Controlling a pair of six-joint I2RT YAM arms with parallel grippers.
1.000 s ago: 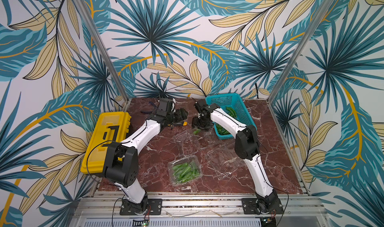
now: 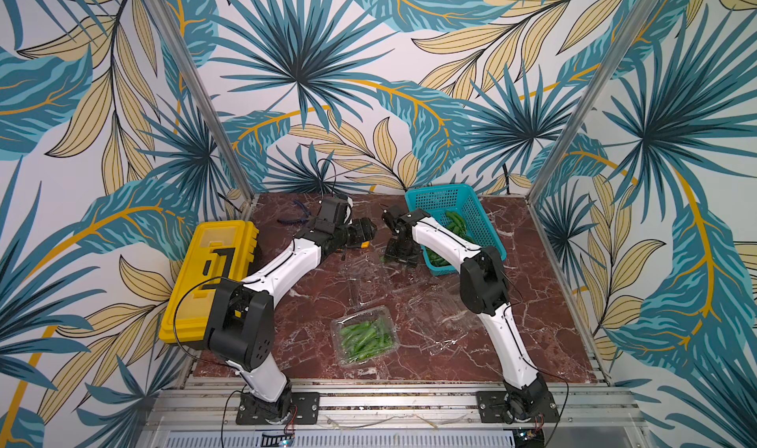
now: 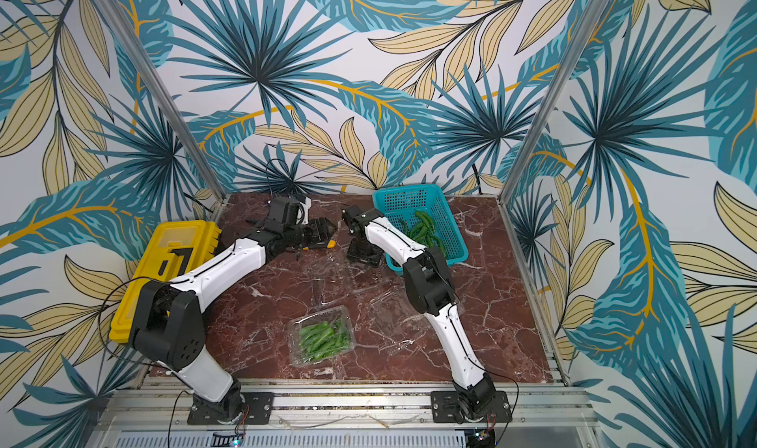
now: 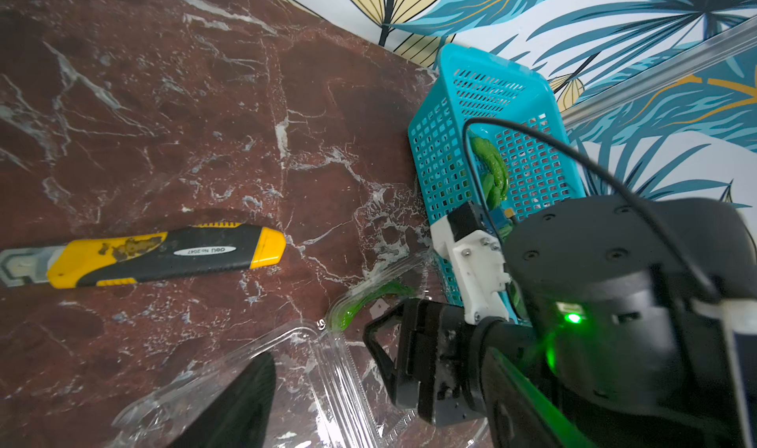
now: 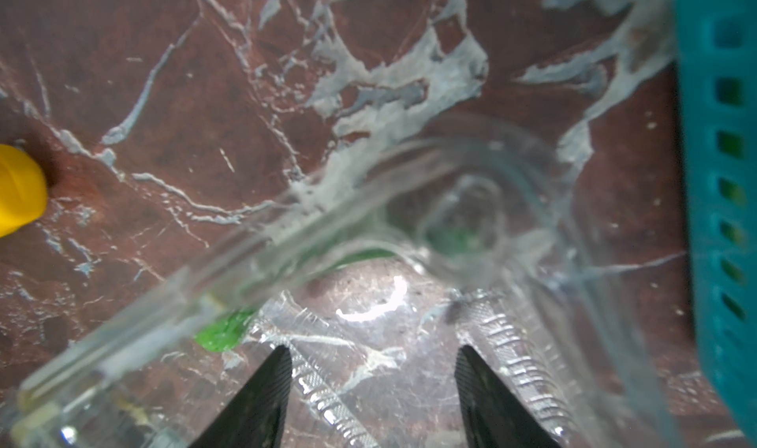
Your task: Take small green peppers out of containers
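In the left wrist view a green pepper [image 4: 353,307] lies in a clear plastic container, partly hidden by my right gripper; another empty-looking clear tray [image 4: 284,385] lies nearer. My left gripper is open above the trays. My right gripper is open low over a clear container, with green showing through its plastic wall in the right wrist view. A clear container of green peppers [image 2: 364,339] sits at the front middle. The turquoise basket [image 4: 432,140] at the back right holds several peppers [image 4: 489,164].
A yellow-black box cutter [image 4: 157,254] lies left of the containers. A yellow toolbox [image 2: 189,282] stands at the left edge. More clear plastic [image 2: 441,322] lies at the front right. The table's far right strip is free.
My left gripper has shifted slightly right. My right gripper has moved a little at the basket's left side, now covering the pepper that showed beneath it in the top left view.
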